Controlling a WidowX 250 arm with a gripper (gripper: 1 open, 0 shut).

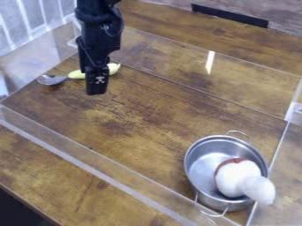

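The black robot gripper hangs over the upper left of the wooden table, its fingers pointing down. Whether its fingers are open or shut is hard to make out. Behind it lie a yellow object and a silver spoon just to the left. A steel pot with handles stands at the lower right, holding a white plush-like object with some dark red on it.
Clear plastic walls edge the work area. The middle of the wooden table is bare. A small white strip lies toward the back right.
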